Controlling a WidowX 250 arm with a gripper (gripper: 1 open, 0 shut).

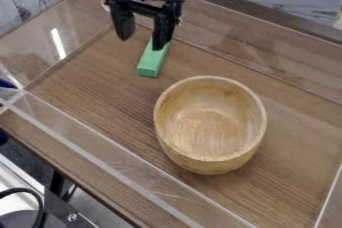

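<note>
My gripper (142,34) hangs at the top centre of the camera view, black and open, just above and behind a green oblong block (154,59) lying on the wooden surface. Nothing shows held between its fingers. A large round tan wooden bowl (210,123) stands in the lower middle, in front of and right of the block, apparently empty.
The wooden surface (94,122) is mostly clear on the left and at the right of the bowl. A black cable (27,197) loops at the lower left corner, beyond the surface's edge.
</note>
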